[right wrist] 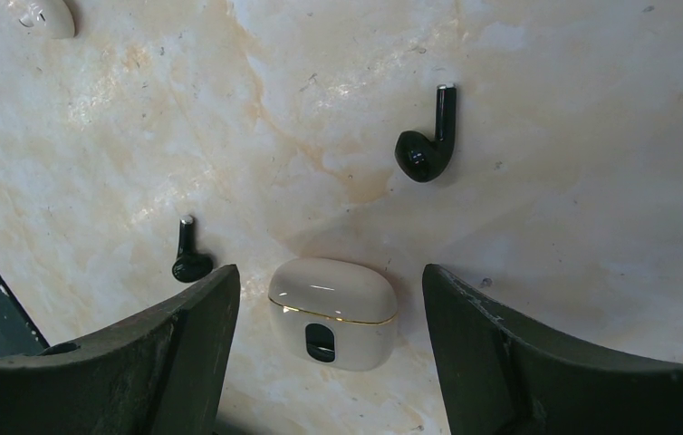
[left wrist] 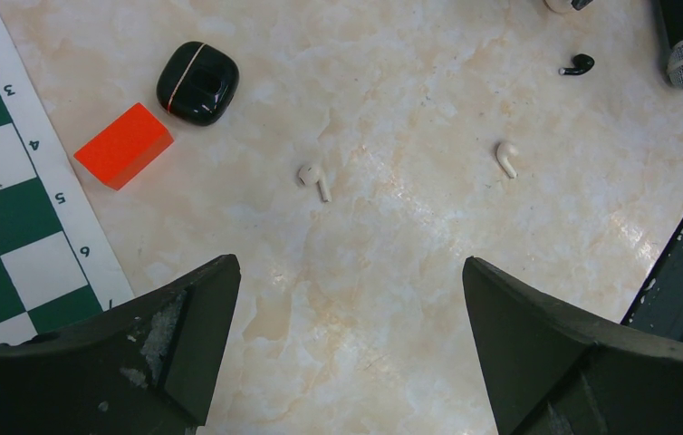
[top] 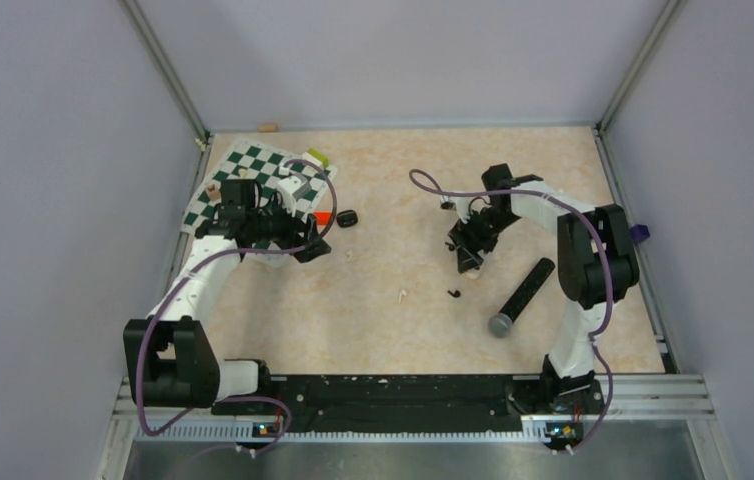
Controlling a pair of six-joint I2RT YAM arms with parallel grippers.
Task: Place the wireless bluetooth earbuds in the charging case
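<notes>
A white charging case (right wrist: pixel 333 340), its lid closed, lies on the table between the spread fingers of my right gripper; neither finger appears to touch it. One black earbud (right wrist: pixel 427 145) rests above the case in the right wrist view, another black earbud (right wrist: pixel 191 254) to its left. My left gripper is open and empty over bare table. Ahead of it lies a white earbud (left wrist: pixel 316 178), with a second white earbud (left wrist: pixel 506 158) farther right. A black charging case (left wrist: pixel 197 83), also closed, sits at the upper left of that view.
An orange-red block (left wrist: pixel 124 147) and a green-and-white checkered board (top: pixel 253 165) are beside the black case. A microphone (top: pixel 523 297) lies right of the white case. The table's middle (top: pixel 393 200) is mostly clear.
</notes>
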